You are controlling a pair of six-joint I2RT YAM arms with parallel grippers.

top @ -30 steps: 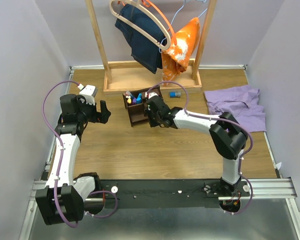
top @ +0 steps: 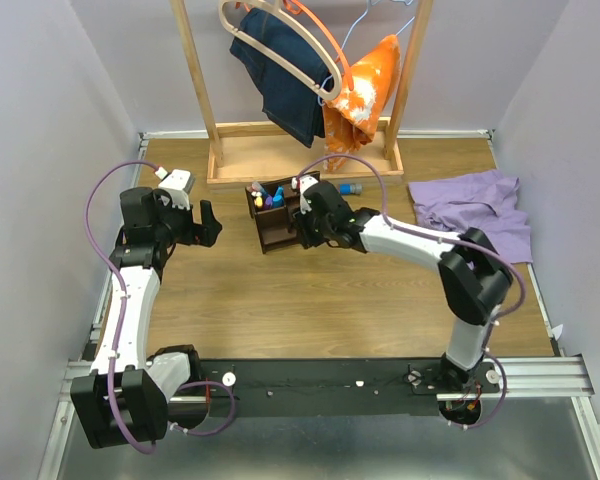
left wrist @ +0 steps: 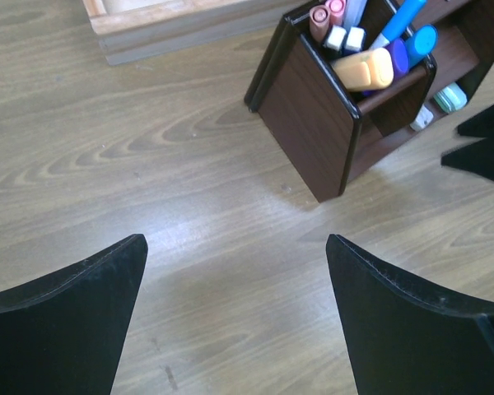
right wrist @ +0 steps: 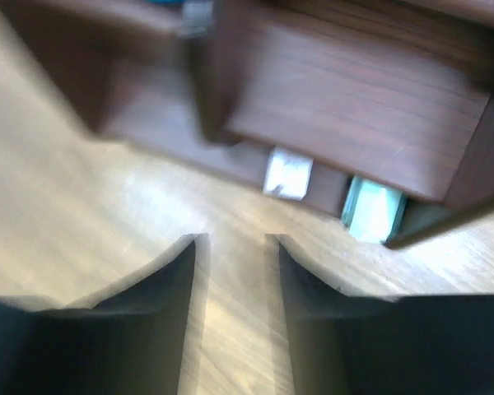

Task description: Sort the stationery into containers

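A dark wooden organizer [top: 278, 232] stands at the middle back, holding several pens and markers [left wrist: 369, 70] in an upper compartment. In the right wrist view a white item [right wrist: 286, 173] and a mint item [right wrist: 372, 210] sit in its low section. A blue cylinder [top: 350, 189] lies right of it. My left gripper [top: 202, 225] is open and empty, left of the organizer. My right gripper is over the organizer's front side, blurred, its fingers part open with nothing visible between them.
A wooden rack [top: 232, 170] with hanging garments stands behind the organizer. A purple cloth [top: 470, 215] lies at the right. The front and left floor area is clear.
The right arm has shifted slightly to the right and its wrist has moved a little. The left arm has not moved.
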